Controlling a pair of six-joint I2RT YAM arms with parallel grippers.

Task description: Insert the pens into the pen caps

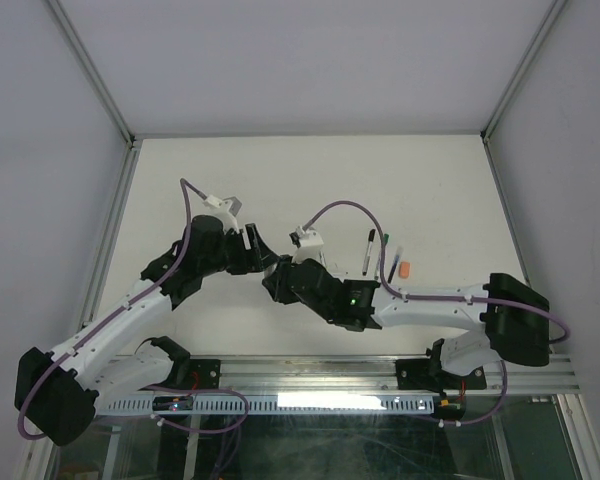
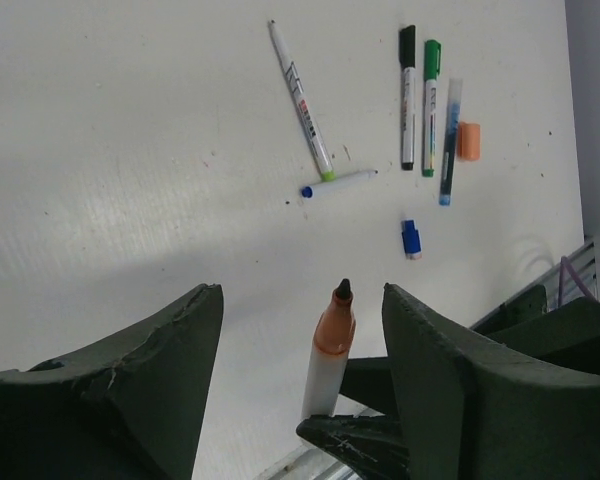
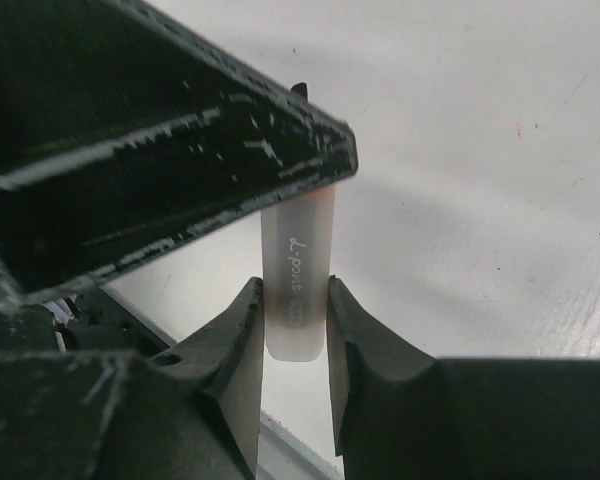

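In the middle of the table my right gripper is shut on a translucent pen (image 3: 296, 255) with an orange upper end, held upright with a dark tip. In the left wrist view this pen (image 2: 332, 340) rises between the fingers of my left gripper, which are apart, not closed on it. In the right wrist view one dark left finger crosses in front of the pen's top. Loose pens lie to the right: a white one (image 2: 300, 100), a black one (image 2: 408, 110), a green one (image 2: 429, 130) and a blue one (image 2: 450, 140).
An orange pen cap (image 2: 468, 142), a short pen (image 2: 340, 183) and a small blue cap (image 2: 411, 239) also lie on the table (image 1: 310, 170). The back and left of the table are clear. A metal rail (image 1: 280, 365) runs along the front edge.
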